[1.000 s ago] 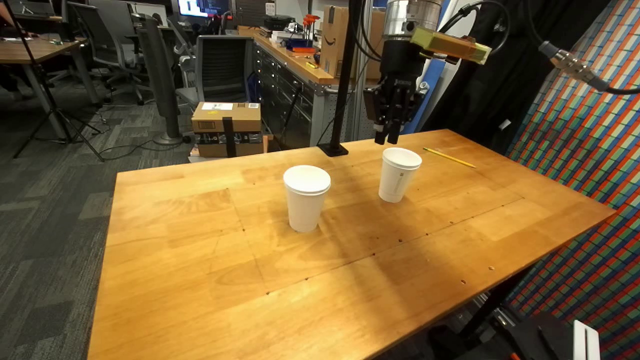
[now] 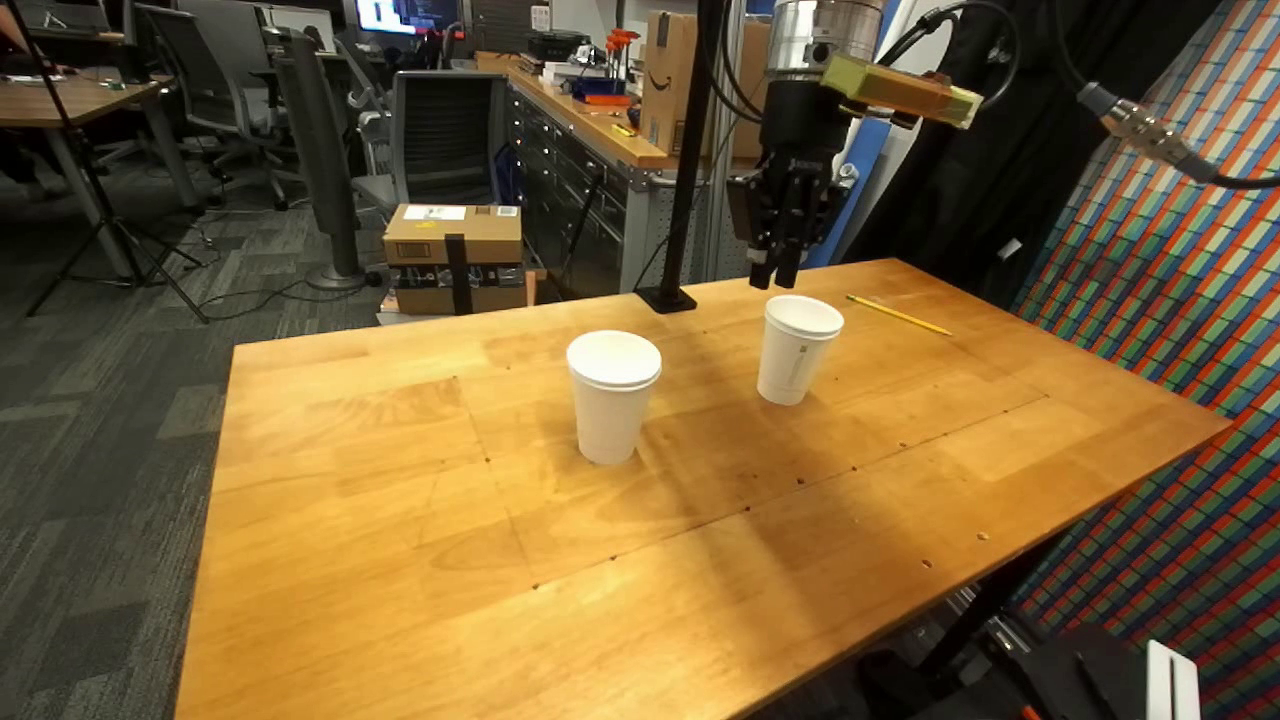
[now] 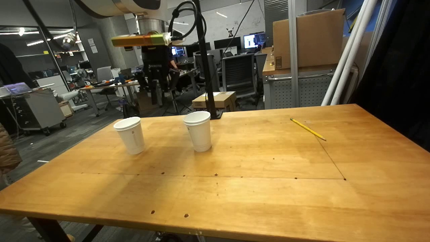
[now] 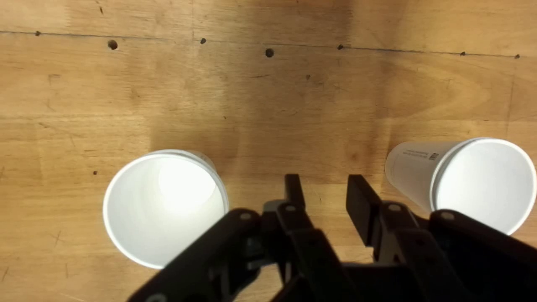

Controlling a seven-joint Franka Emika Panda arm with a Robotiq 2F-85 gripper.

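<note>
Two white paper cups stand upright and apart on the wooden table. In exterior view 1 one cup is left of centre and the other cup stands to its right, farther back. My gripper hangs above table height, pointing down, clear of both cups. From the wrist view, the gripper is open, with bare wood visible in the gap between its fingertips. One cup lies to its left with its inside showing empty. The other cup is at the right, partly covered by a finger.
A yellow pencil lies on the table, away from the cups. Behind the cups, a black pole rises from the table's back edge. The table's front half is clear.
</note>
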